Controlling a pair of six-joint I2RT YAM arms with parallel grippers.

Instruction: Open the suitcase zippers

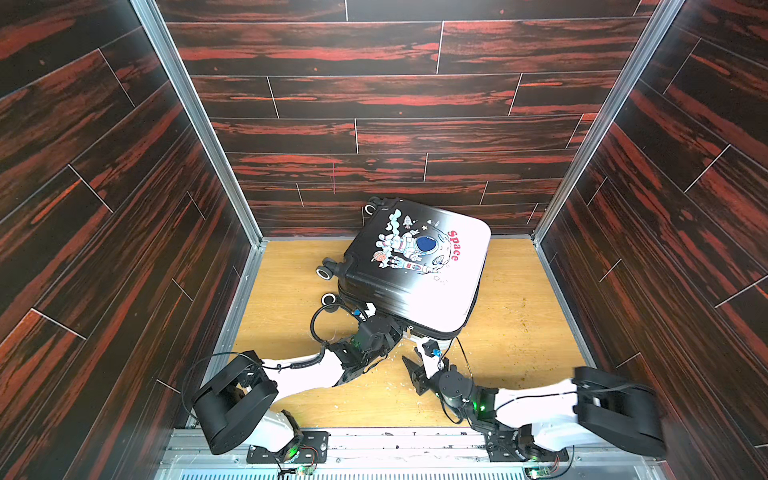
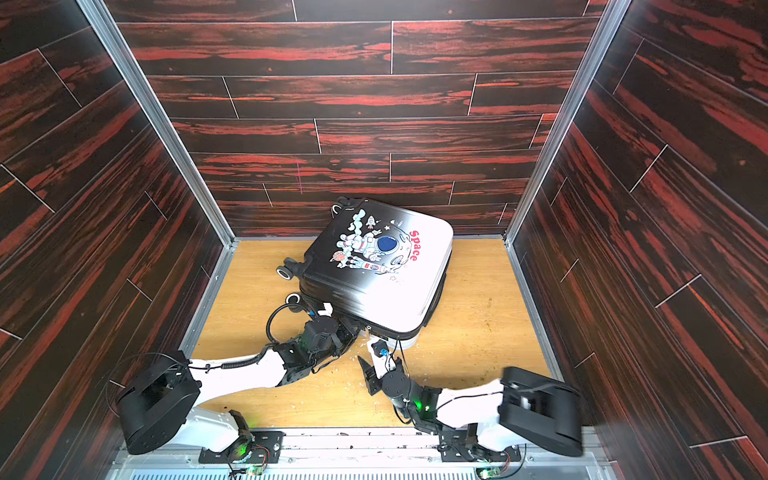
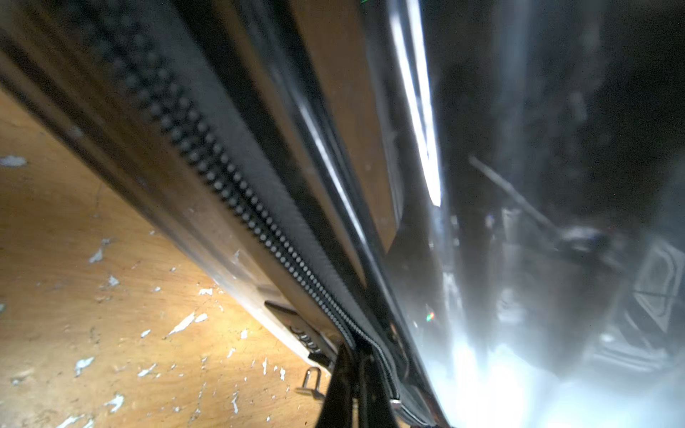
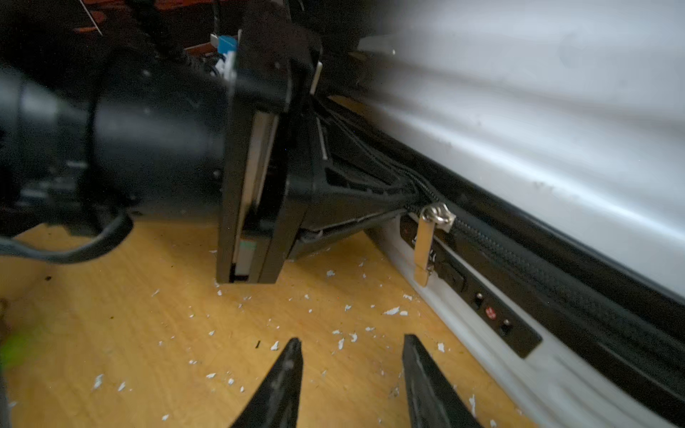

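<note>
The black suitcase [image 1: 416, 288] with a "space" astronaut print lies flat. Along its near side runs the zipper [image 3: 257, 221], with a metal zipper pull [image 4: 424, 249] hanging by the side panel. My left gripper is shut against the zipper band at the near side; whether anything thin is between its fingertips is unclear. My right gripper stands open just in front of the suitcase, below and near that pull, with only floor seen between its fingers.
The wooden floor [image 1: 528, 320] is clear to the right and left. Dark wood-pattern walls [image 1: 120, 200] enclose the sides and back.
</note>
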